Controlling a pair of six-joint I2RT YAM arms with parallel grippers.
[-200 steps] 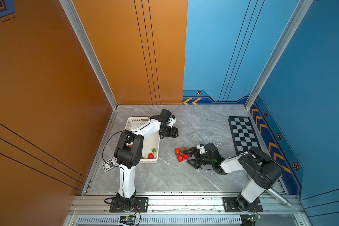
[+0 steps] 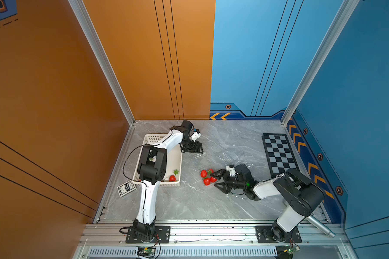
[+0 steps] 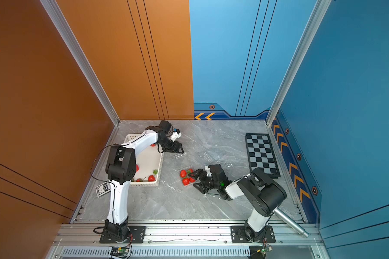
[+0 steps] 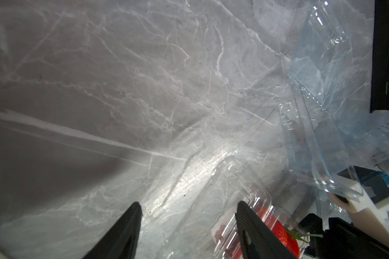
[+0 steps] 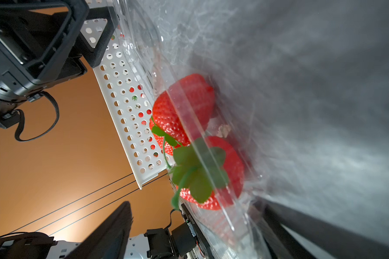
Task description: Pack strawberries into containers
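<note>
Several red strawberries (image 2: 207,181) lie grouped in a clear container (image 5: 229,224) at the table's centre. Its transparent lid (image 4: 220,198) stands open on the far side, seen in the left wrist view. Just right of the container is my right gripper (image 2: 217,181), its fingers apart, with the clear near edge reaching into the gap between them. My left gripper hangs above the lid's far end, open, its fingers on either side of the clear plastic but not closed on it. The white basket (image 2: 179,164) on the left holds more strawberries (image 2: 172,178), partly hidden by the left arm.
More empty clear containers (image 4: 315,125) lie behind the right gripper. A checkered board (image 2: 281,151) is at the far right, and a card box (image 2: 126,188) sits by the basket's front left corner. Table space is free at the back and front centre.
My left gripper has moved back and slightly left over the last second, uncovering the lid's far edge. The right arm and the container's strawberries look still.
</note>
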